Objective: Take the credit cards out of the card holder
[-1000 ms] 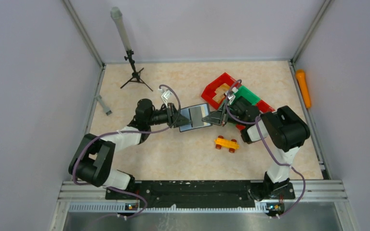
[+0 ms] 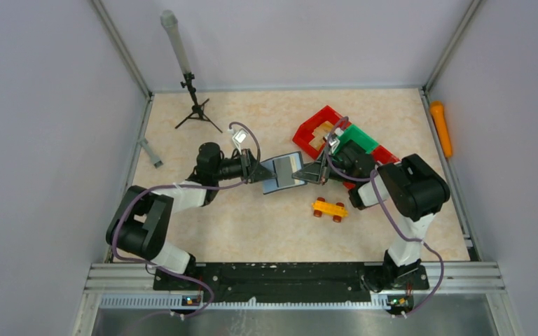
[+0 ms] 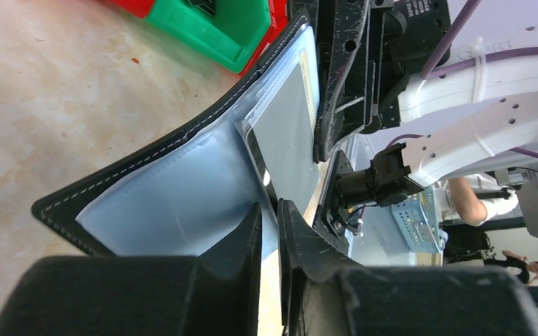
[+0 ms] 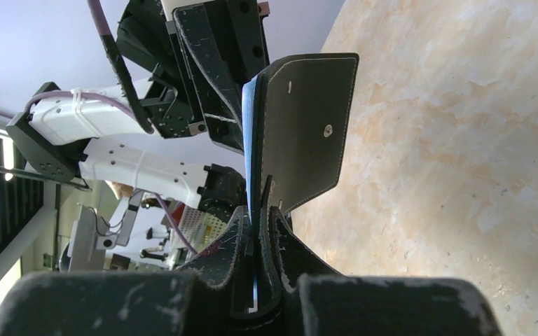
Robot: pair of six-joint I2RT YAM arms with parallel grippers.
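An open card holder (image 2: 284,171) is held up between the grippers, black outside with clear blue-tinted sleeves. My right gripper is shut on its edge, seen edge-on in the right wrist view. A grey card (image 3: 284,140) with a dark stripe lies in the holder. My left gripper has its fingertips at that card's lower edge, a narrow gap between them; whether they grasp it I cannot tell.
Red and green bins (image 2: 357,136) stand at the back right, behind the right arm. A yellow toy car (image 2: 329,208) lies in front of the holder. A tripod stand (image 2: 196,108) is at the back left.
The left arm has shifted slightly; its gripper remains at the card holder. The right arm looks unmoved.
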